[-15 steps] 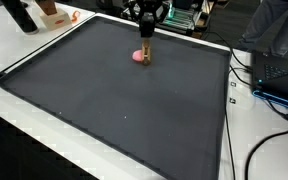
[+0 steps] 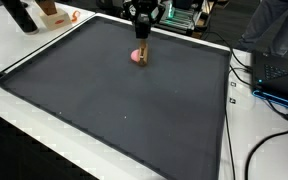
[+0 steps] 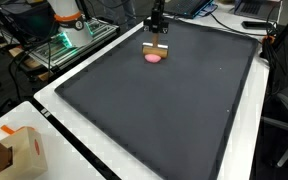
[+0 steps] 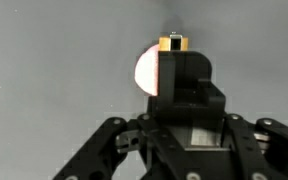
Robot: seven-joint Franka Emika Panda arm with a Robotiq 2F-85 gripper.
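A tan, wood-coloured block (image 3: 156,50) is at my gripper (image 3: 156,39) near the far edge of the dark mat. The gripper points down and is shut on the block. In the wrist view the block's end (image 4: 173,43) shows just beyond the closed black fingers (image 4: 184,72), and the rest of it is hidden. Right beside the block lies a round pink piece (image 2: 136,56). From above, the pink piece (image 4: 146,73) is partly covered by the fingers. Whether it touches the block, I cannot tell.
The dark mat (image 2: 114,100) is otherwise bare, with wide free room on the near side. Cables (image 2: 269,115) and a dark device (image 2: 281,80) lie on the white table to the right. Small objects (image 2: 54,18) stand off the mat at the far left.
In exterior view 1, the gripper and block sit very slightly farther left than a second ago. The pink piece looks nearly unmoved.
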